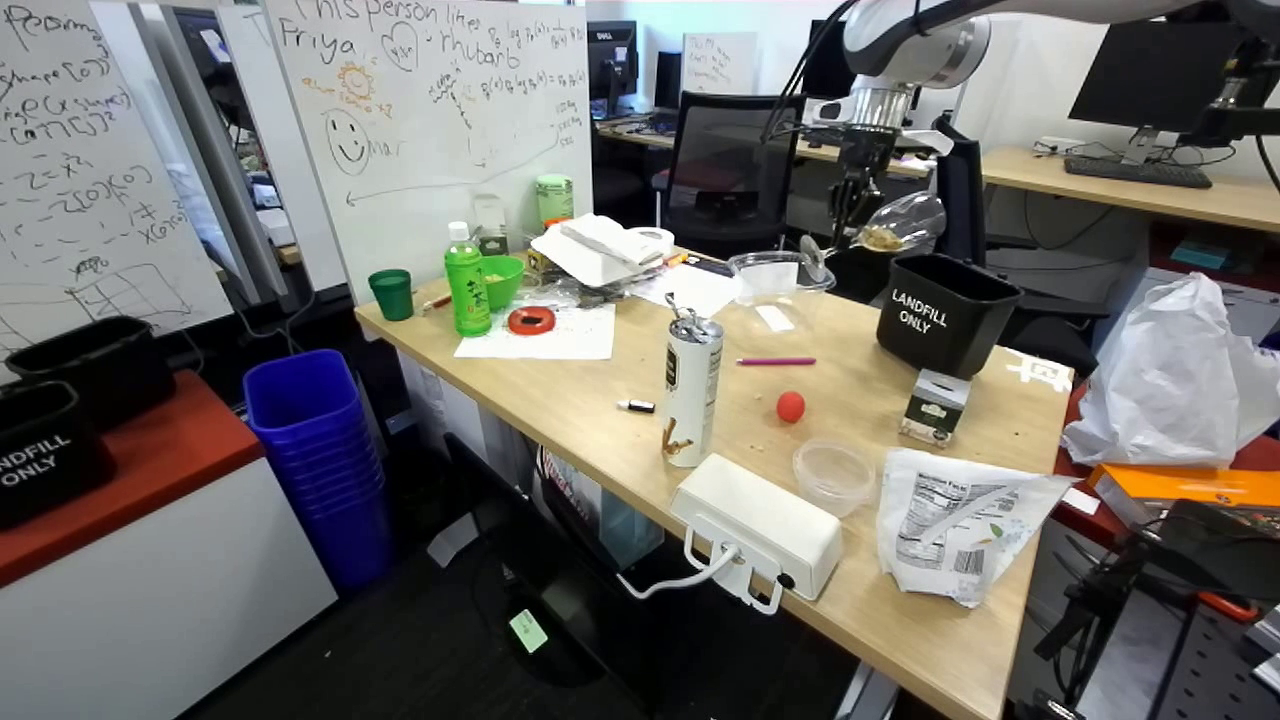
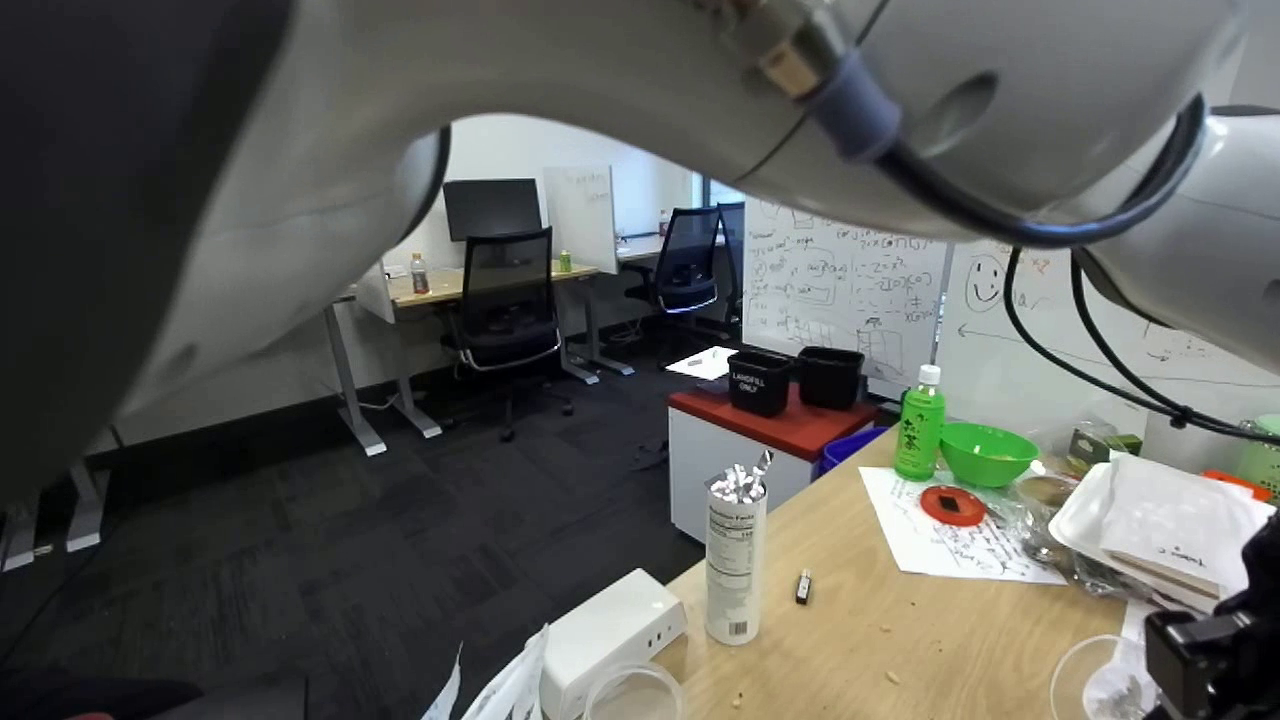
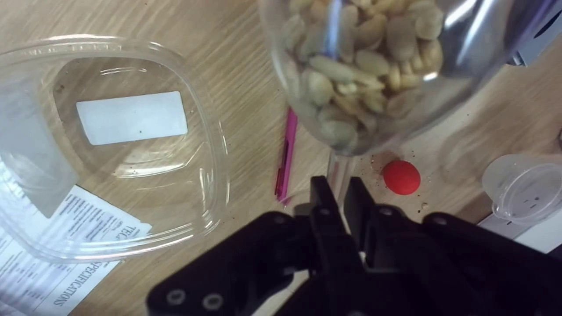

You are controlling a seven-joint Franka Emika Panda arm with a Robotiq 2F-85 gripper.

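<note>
A clear stemmed glass (image 1: pixel 908 223) holding peanuts (image 3: pixel 363 68) is tipped far over, its bowl toward the landfill bin and its round foot (image 1: pixel 813 257) toward the clear plastic container (image 1: pixel 801 274). My gripper is shut on the glass's stem (image 3: pixel 340 166), just below the bowl. The peanuts lie in the rounded bottom of the bowl. In the wrist view the container's rim (image 3: pixel 210 205) is left of the glass, and no peanuts show inside it. In exterior view 2 only part of my dark gripper shows at the right edge; the glass cannot be made out.
The black landfill bin (image 1: pixel 948 314) stands right of the glass. A pink pen (image 1: pixel 776 361), a red ball (image 1: pixel 791 407), a tall white can (image 1: pixel 692 390) and a small clear cup (image 1: pixel 834 476) are spread over the table. A green bottle (image 1: pixel 468 282) and bowl (image 1: pixel 501 281) stand far left.
</note>
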